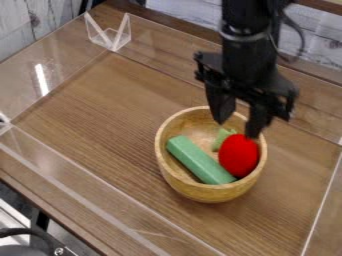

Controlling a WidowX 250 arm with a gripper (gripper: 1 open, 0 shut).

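Observation:
A wooden bowl [174, 136] sits on the table, holding a long green block [198, 158] and a red object [239, 155], with a small green piece behind them. My dark gripper [242, 106] hangs over the back of the bowl, its fingers apart and nothing seen between them.
A clear wire or plastic holder [110, 30] stands at the back left. The wooden table [80, 120] is clear to the left of the bowl. A dark cable or object lies at the lower left edge.

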